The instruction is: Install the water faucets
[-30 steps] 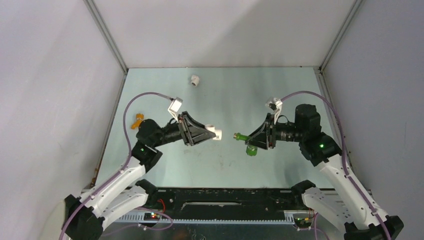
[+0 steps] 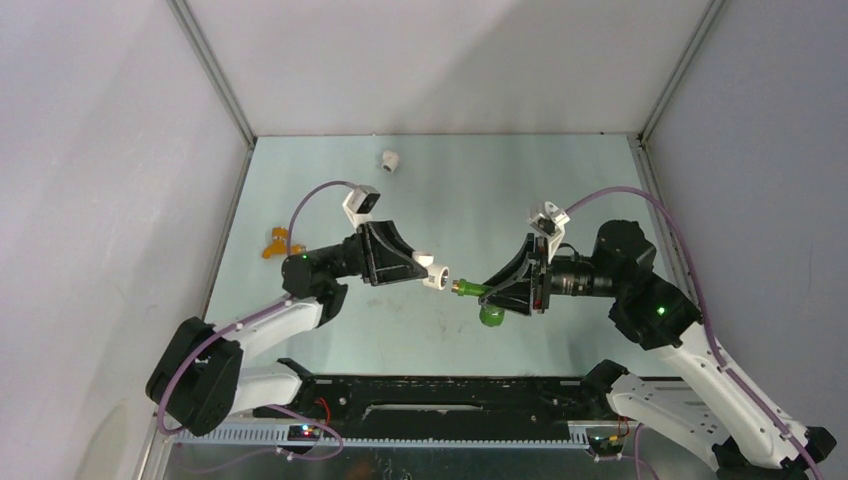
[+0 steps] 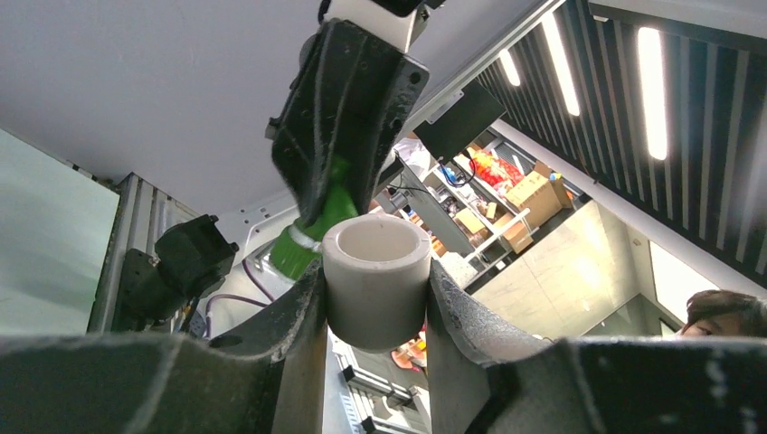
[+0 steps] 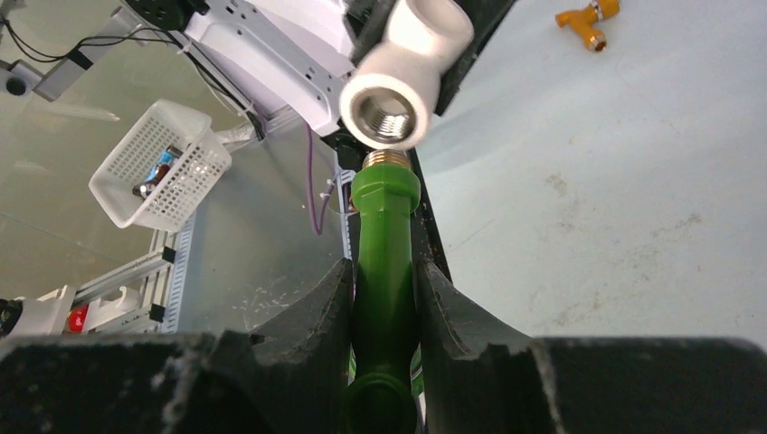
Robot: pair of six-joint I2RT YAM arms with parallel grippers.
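A white threaded fitting [image 2: 436,275] is held between the fingers of my left gripper [image 2: 413,262], its metal-threaded opening facing the green faucet [image 2: 470,288]. My right gripper [image 2: 492,294] is shut on that green faucet, whose brass threaded end points at the white fitting. In the right wrist view the brass end sits just below the fitting’s opening [image 4: 383,113]; in the top view a small gap shows between them. A yellow fitting [image 2: 277,243] lies at the table’s left, and another white fitting [image 2: 389,161] at the back.
The pale tabletop [image 2: 450,180] is clear around the middle and front, bounded by walls on the sides and back. A white basket [image 4: 127,181] with metal parts shows below, beyond the table’s edge in the right wrist view.
Both grippers have come closer to each other since a second ago. Since then my right gripper has shifted slightly left, narrowing the gap.
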